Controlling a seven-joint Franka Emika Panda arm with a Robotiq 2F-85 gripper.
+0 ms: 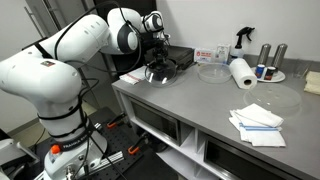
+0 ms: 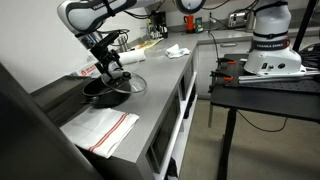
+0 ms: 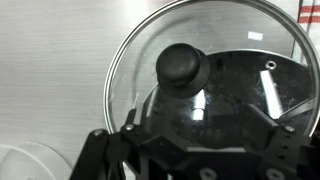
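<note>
A clear glass lid [image 3: 135, 75] with a round black knob [image 3: 180, 66] sits off-centre over a black pan [image 3: 235, 75] in the wrist view. Part of the lid extends past the pan's rim. Exterior view 2 shows the lid [image 2: 132, 83] projecting on the counter-edge side of the pan [image 2: 103, 95]. My gripper is open, with its dark fingers along the bottom of the wrist view. The knob lies ahead of the fingertips, not between them. At the counter's far end, the gripper [image 1: 158, 52] is close above the lid [image 1: 161, 75].
A clear bowl [image 1: 214, 72] stands right of the pan, with a paper towel roll [image 1: 242, 73] beyond it. A striped towel [image 2: 100, 131] lies near the pan. Folded white cloths [image 1: 257, 125] lie at the near right. The middle counter [image 1: 200, 100] is clear.
</note>
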